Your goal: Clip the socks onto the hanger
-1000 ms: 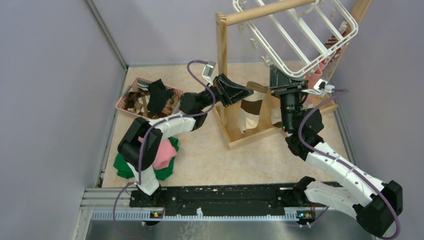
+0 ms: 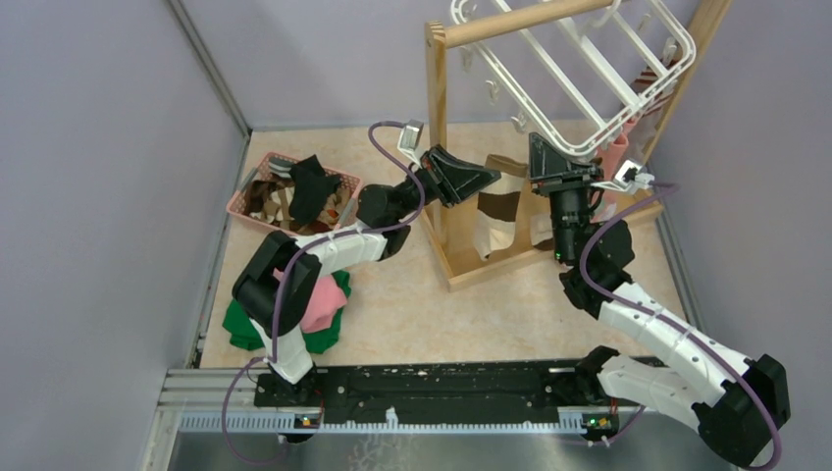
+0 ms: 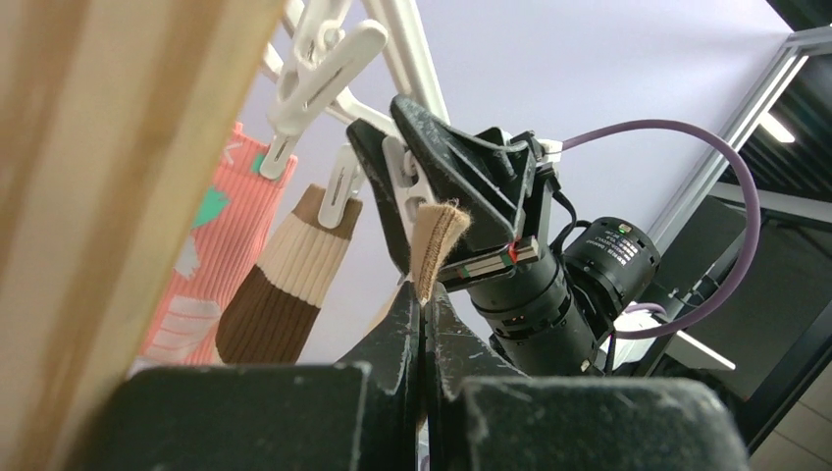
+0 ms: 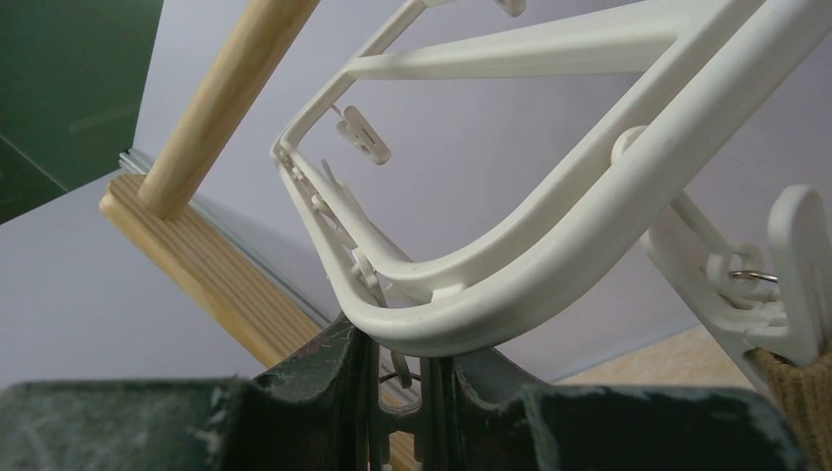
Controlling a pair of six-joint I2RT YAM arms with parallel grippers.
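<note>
My left gripper is shut on the edge of a striped sock [image 2: 498, 211], brown and cream, which hangs below it in the top view. Close beside it, my right gripper is shut on a white clip [image 3: 407, 177] of the white hanger [image 4: 549, 275], just above that sock's upper edge. In the left wrist view a pink sock [image 3: 231, 245] and a brown-and-cream sock [image 3: 285, 275] hang from other clips.
The wooden stand [image 2: 437, 78] carries the hanger. A pink basket of socks [image 2: 257, 216] stands at the left, with green and pink cloths [image 2: 324, 304] in front of it. The front middle of the table is clear.
Both grippers have shifted very slightly with the hanging sock, which sits a little further right. The hanger has moved slightly toward the left.
</note>
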